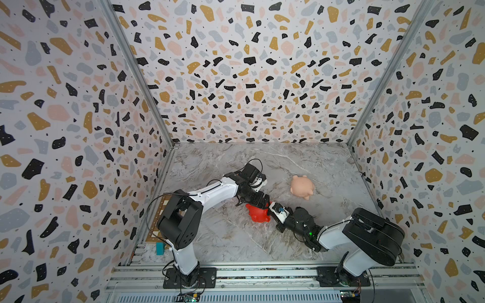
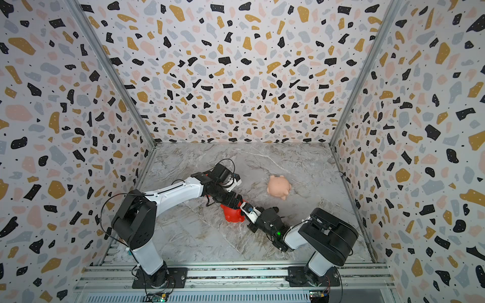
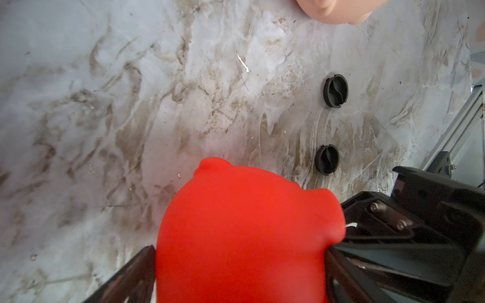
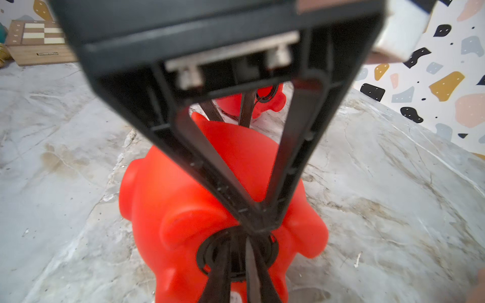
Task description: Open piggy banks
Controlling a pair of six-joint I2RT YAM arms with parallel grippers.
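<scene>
A red piggy bank (image 1: 258,214) stands front centre, between the grippers. My left gripper is open around it, fingers along either side in the left wrist view. My right gripper is part open, its fingertips at the black round plug (image 4: 207,252) in the pig's underside; whether they grip it is unclear. A pink piggy bank (image 1: 301,186) lies back right. Another red pig (image 4: 270,103) is partly visible behind, mostly hidden by my arm.
Two loose black plugs (image 3: 335,91) lie on the marble table. A wooden board box (image 4: 43,53) sits at the left edge. Clear table (image 1: 217,156) lies at the back.
</scene>
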